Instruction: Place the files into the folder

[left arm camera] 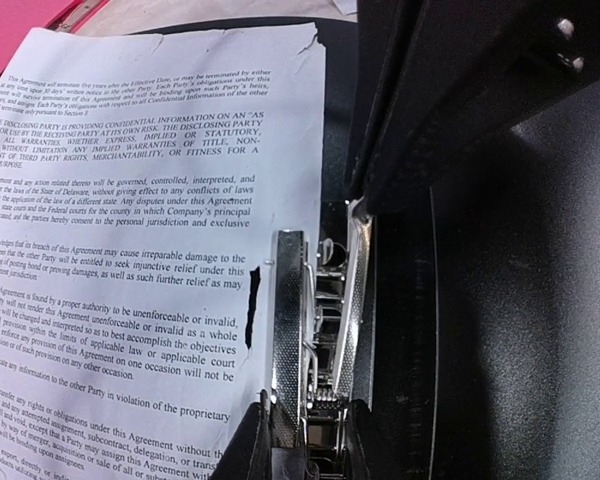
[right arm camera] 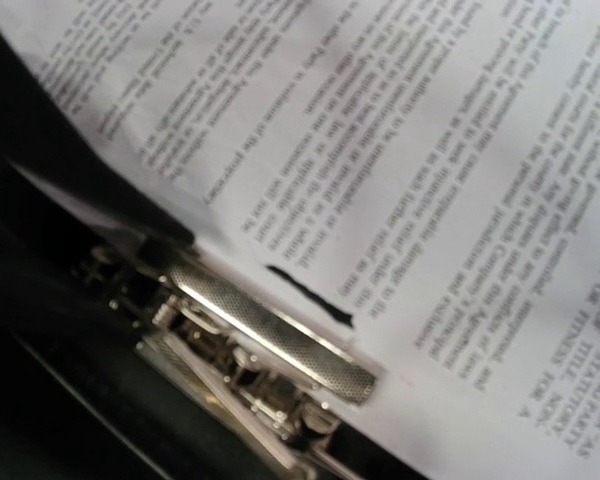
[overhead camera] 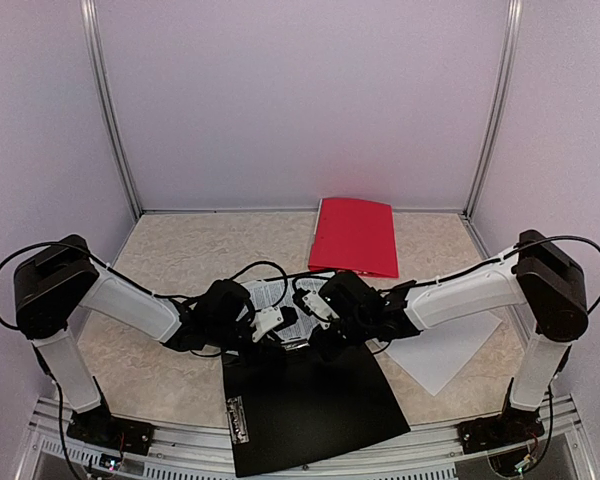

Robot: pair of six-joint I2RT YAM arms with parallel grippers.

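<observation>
A black folder [overhead camera: 310,420] lies open at the table's front, with printed pages [left arm camera: 110,250] on it under both arms. Its metal clip [left arm camera: 290,300] runs along the pages' edge. In the left wrist view my left gripper has its fingers at the near end of the clip, apparently part open around it. My right gripper [overhead camera: 320,340] is over the clip beside the left one; in the left wrist view its dark body rises above the clip's far end. Its fingertips are hard to make out. The right wrist view is blurred, showing pages and clip [right arm camera: 270,330].
A red folder [overhead camera: 352,235] lies at the back right. A white sheet [overhead camera: 435,355] lies to the right, under the right arm. The left part of the table is bare.
</observation>
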